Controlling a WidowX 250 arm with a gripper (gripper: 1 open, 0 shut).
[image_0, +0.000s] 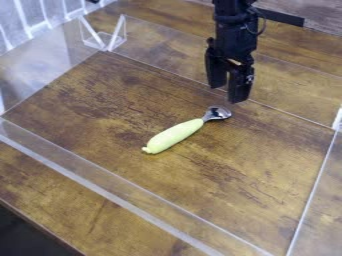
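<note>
A utensil with a pale yellow-green handle and a metal head lies diagonally on the wooden tabletop, near the middle of the camera view. The black gripper hangs above and just behind the metal head, pointing down, open, with nothing seen between its fingers.
Clear, low walls enclose the work area on the wooden table. A small clear bracket stands at the back left. The tabletop around the utensil is clear.
</note>
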